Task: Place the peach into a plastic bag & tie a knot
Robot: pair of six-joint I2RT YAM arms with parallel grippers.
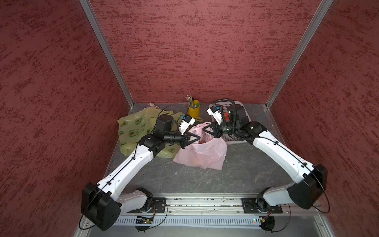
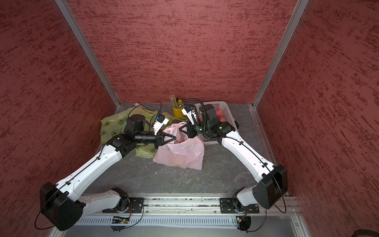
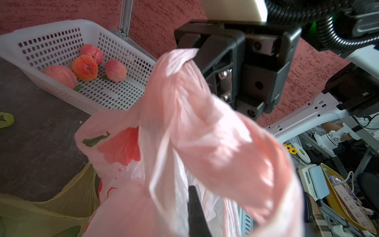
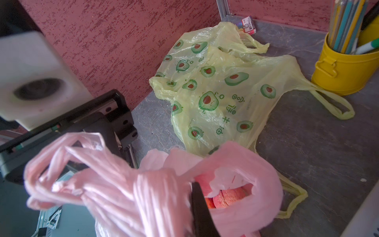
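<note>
The pink plastic bag [image 1: 206, 154] is gathered between the two grippers, its lower part hanging toward the table's front. Through a gap in its folds, a peach [image 4: 229, 196] shows inside in the right wrist view. My left gripper [image 1: 198, 138] is shut on pink plastic at the bag's left upper edge. From the right side, my right gripper [image 1: 204, 129] is shut on the bag's other upper part. Bunched pink plastic [image 4: 162, 197] crowds the right finger [image 4: 202, 215]; folds also cover most of the left finger [image 3: 197, 213]. The exact grip points are partly hidden.
A white basket [image 3: 37, 83] with several peaches [image 3: 84, 67] stands behind the right arm. The green avocado-print bag [image 4: 233, 90] spreads over the table's left side. At the back is a yellow pencil bucket [image 4: 345, 71]. Bare table [image 1: 177, 177] lies in front.
</note>
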